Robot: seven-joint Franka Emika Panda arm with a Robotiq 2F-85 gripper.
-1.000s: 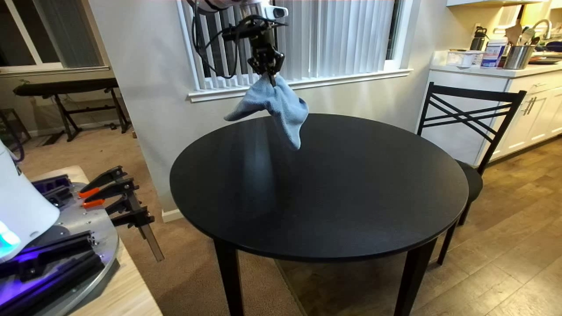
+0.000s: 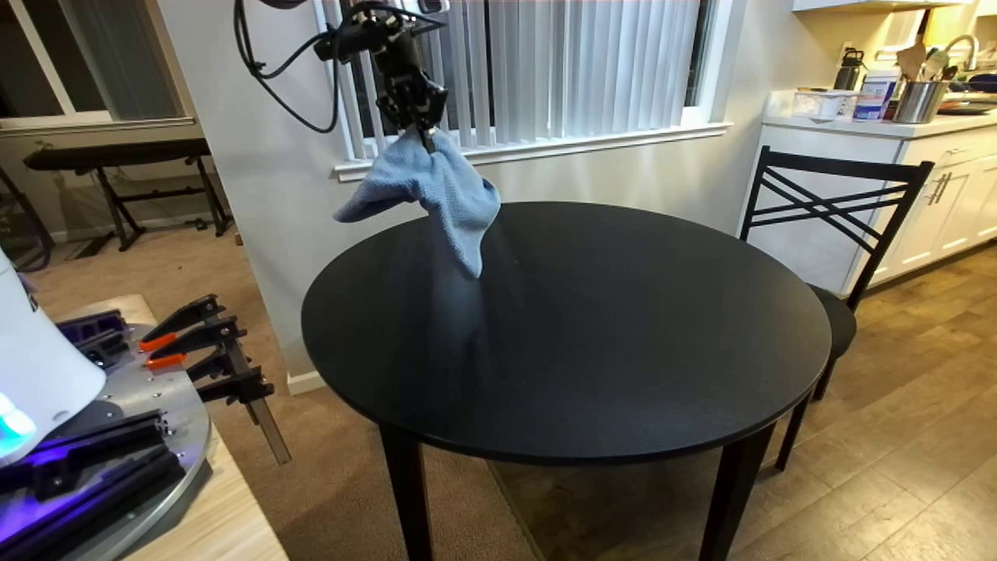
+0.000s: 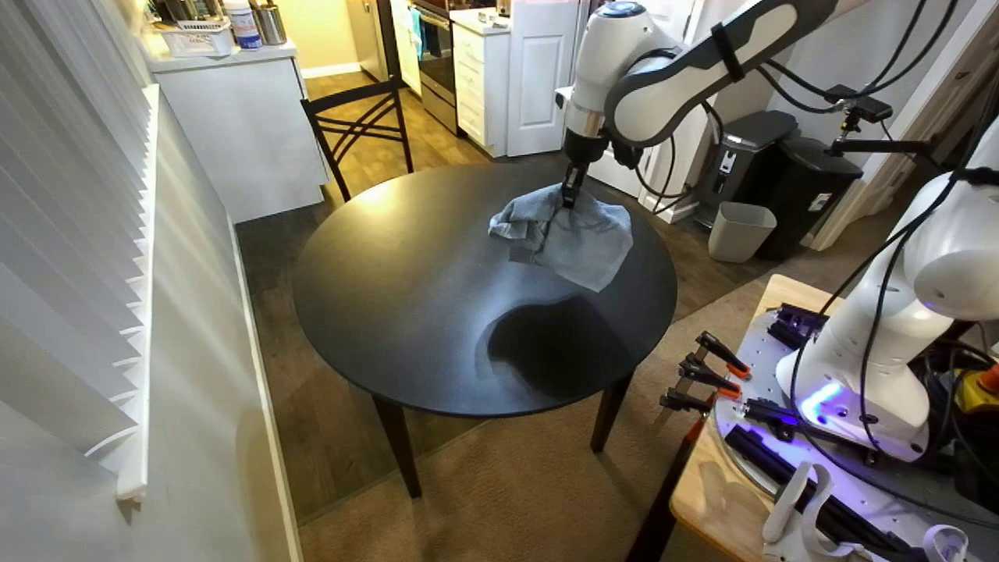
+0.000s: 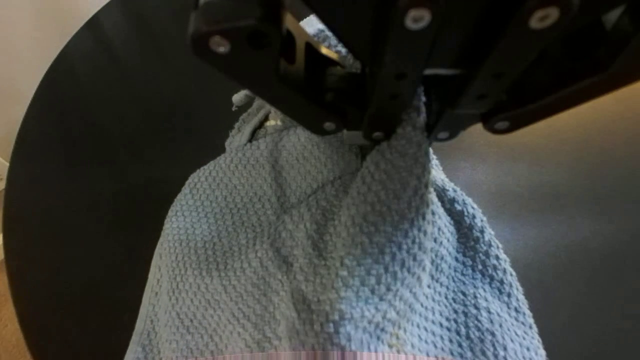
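A blue-grey textured cloth point(image 2: 446, 192) hangs in loose folds from my gripper point(image 2: 430, 140), which is shut on a bunched part of it. In exterior view 1 the cloth is over the left back part of the round black table. From exterior view 2 the cloth point(image 3: 585, 242) spreads below the gripper point(image 3: 569, 195) and looks held above the tabletop, with a dark shadow on the table point(image 3: 403, 281). The wrist view shows the cloth point(image 4: 288, 240) pinched between the fingers and draping downward; the fingertips are partly covered by its folds.
The tabletop is otherwise bare. A black chair point(image 2: 832, 210) stands at its kitchen side, and a window with blinds point(image 2: 598, 70) is behind the table. Clamps point(image 2: 210, 346) stick out from the robot's base bench point(image 3: 698, 496).
In exterior view 1 my gripper has moved left, carrying the cloth with it. The cloth stays held; table and chair have not moved.
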